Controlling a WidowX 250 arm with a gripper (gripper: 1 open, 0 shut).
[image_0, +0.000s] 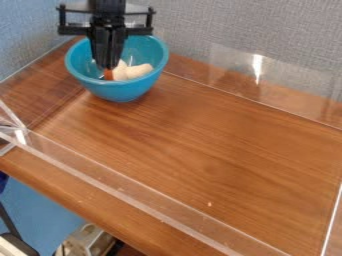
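Observation:
A blue bowl sits at the back left of the wooden table, holding pale, rounded pieces and a small orange-red item, mostly hidden. My black gripper reaches down from the top of the view over the left part of the bowl, its narrow fingers close together beside the pale pieces. Whether anything is between the fingertips is hard to see; the gripper appears shut.
The wooden tabletop is clear to the right and front. Transparent low walls edge it, with a grey speckled wall behind. A blue surface and metal hardware show below the front left.

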